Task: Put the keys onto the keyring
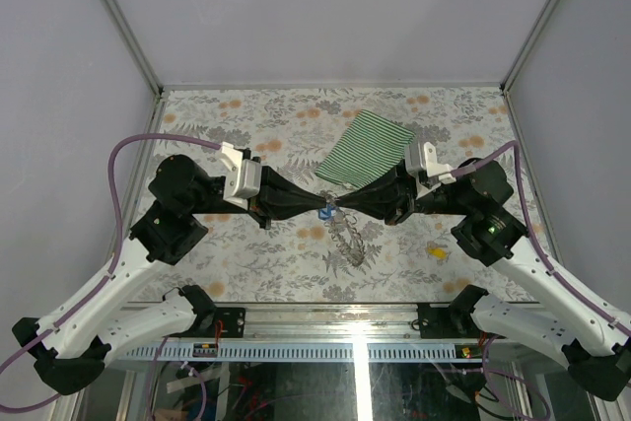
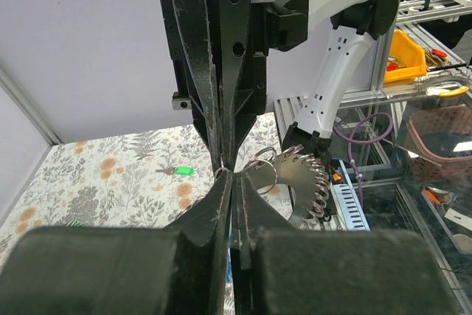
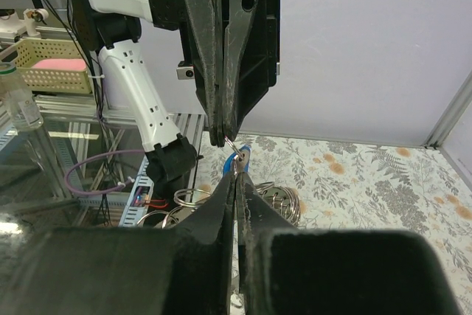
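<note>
My left gripper [image 1: 323,203] is shut on a thin wire ring, with a blue-headed key [image 3: 245,154] hanging from it by the fingertips. Facing it almost tip to tip, my right gripper [image 1: 338,204] is shut on a small ring of the metal keyring [image 1: 347,242]. The keyring hangs down below the two tips, a curved band with several small wire rings along it. In the left wrist view its rings [image 2: 318,193] show behind my left fingers. The contact between key and ring is tiny and partly hidden.
A green-headed key [image 2: 184,170] lies on the flowered surface, seen in the left wrist view. Something yellow [image 1: 437,252] lies right of the keyring, below my right arm. A green striped cloth [image 1: 367,150] lies at the back middle. Plain walls [image 1: 325,17] border the workspace.
</note>
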